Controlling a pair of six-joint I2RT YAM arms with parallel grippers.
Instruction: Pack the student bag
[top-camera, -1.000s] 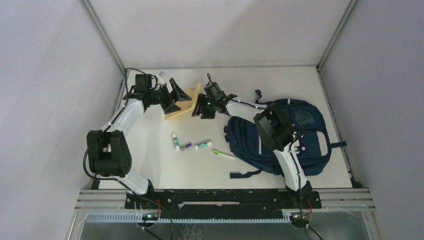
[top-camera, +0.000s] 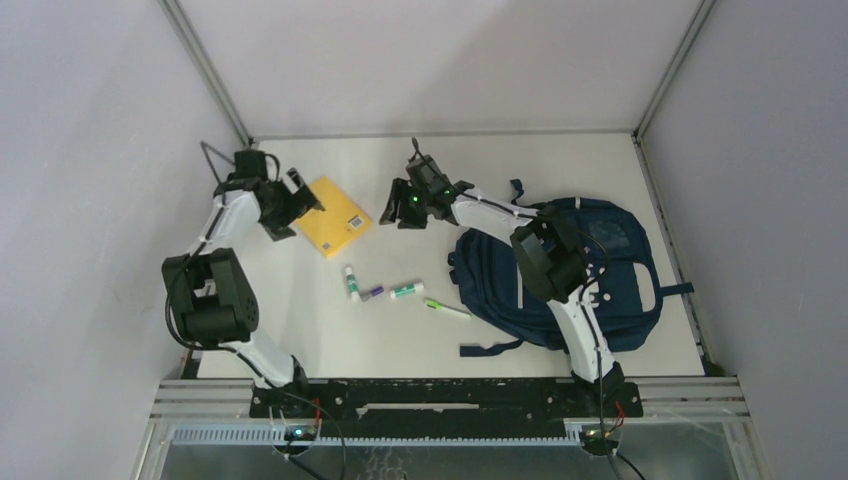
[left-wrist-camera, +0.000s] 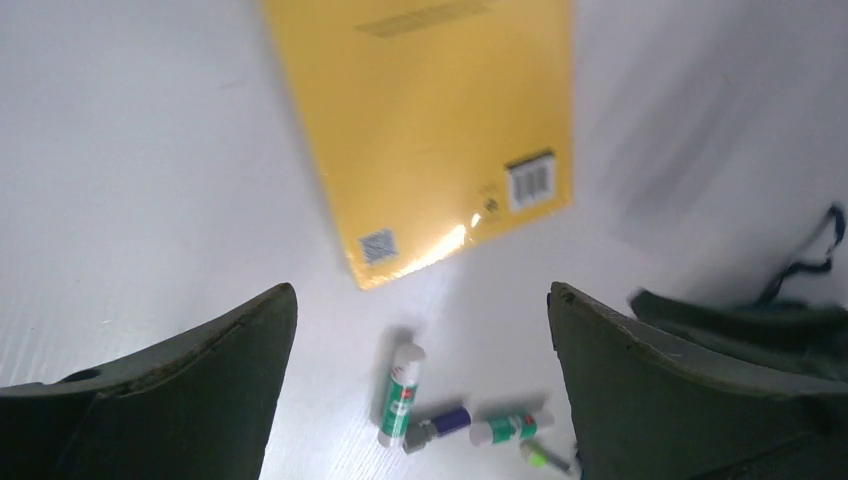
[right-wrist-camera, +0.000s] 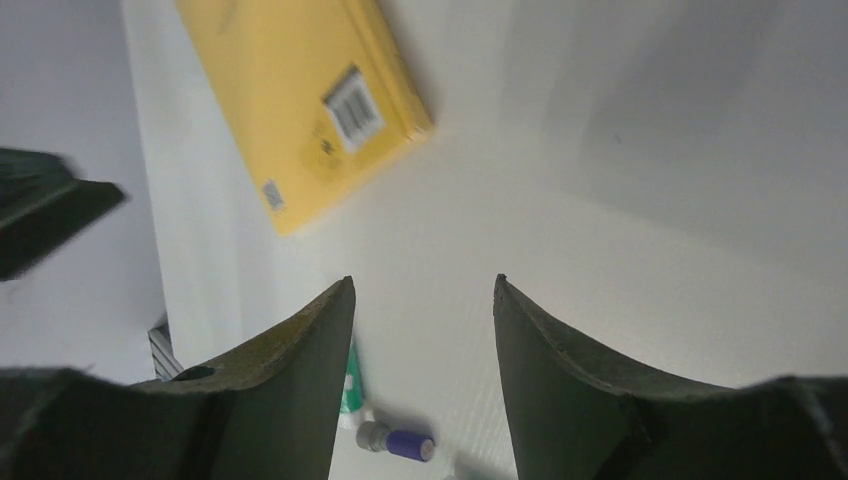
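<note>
A yellow book (top-camera: 335, 215) with barcodes lies flat on the white table, also in both wrist views (left-wrist-camera: 430, 140) (right-wrist-camera: 300, 110). My left gripper (top-camera: 298, 210) hangs above its left side, open and empty. My right gripper (top-camera: 400, 208) is right of the book, its fingers apart over bare table. Below the book lie two glue sticks (top-camera: 352, 283) (top-camera: 406, 290), a small purple-and-grey item (top-camera: 372, 293) and a green-capped marker (top-camera: 448, 308). The navy backpack (top-camera: 630, 310) lies on the right, partly under my right arm.
The table is bare along the back and at the front left. Side walls and a back wall enclose it; backpack straps (top-camera: 488, 350) spread onto the table.
The book was raised between the grippers and now lies flat further left. My left gripper has moved left; the right has barely moved.
</note>
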